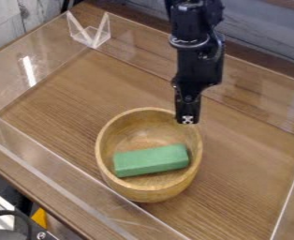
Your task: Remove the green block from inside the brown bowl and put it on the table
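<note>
The brown bowl (109, 140) stands on the wooden table toward the front. Inside it lies the green block (151, 160), resting flat at a slight slant. My gripper (187, 114) is over the bowl's far right rim, its tips pointing down and apart from the block. The fingers look narrow and close together from this angle, and I cannot make out any gap between them. Nothing the size of the block hangs from them.
Bare table (256, 155) stretches to the right of the bowl, and more is free at the left. A clear plastic piece (91, 30) stands at the far left. Transparent walls edge the table.
</note>
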